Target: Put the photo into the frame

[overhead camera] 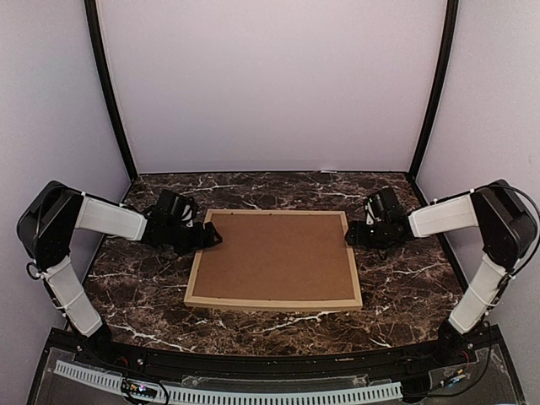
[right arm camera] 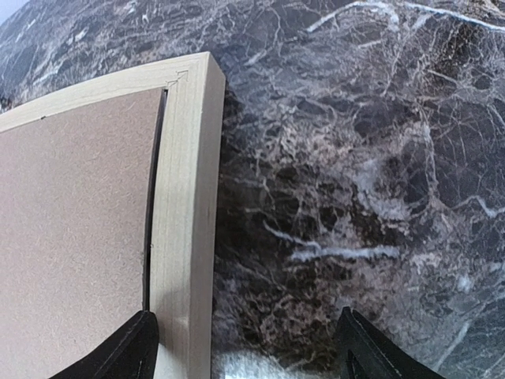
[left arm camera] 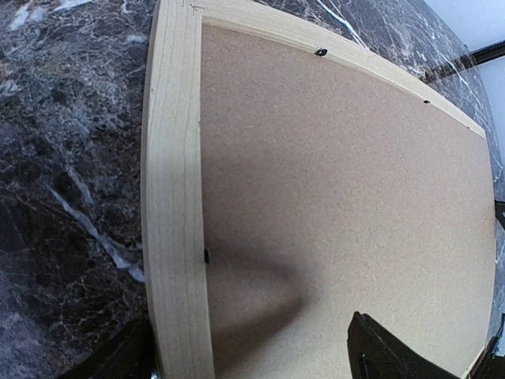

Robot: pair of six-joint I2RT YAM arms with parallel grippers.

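A wooden frame (overhead camera: pixel 190 278) with a brown backing board (overhead camera: pixel 270 253) lies on the dark marble surface. My left gripper is open over the frame's left side rail (left arm camera: pixel 173 237), one finger outside it and one over the board. On the opposite side, my right gripper straddles the right rail (right arm camera: pixel 181 237), fingers spread, its inner finger at the rail and its outer one over bare marble. A thin dark gap runs between the board and that rail. I see no separate photo.
Bare marble (overhead camera: pixel 278 186) surrounds the frame behind, in front and at both sides. Pale walls (overhead camera: pixel 270 84) enclose the work area at the back and sides.
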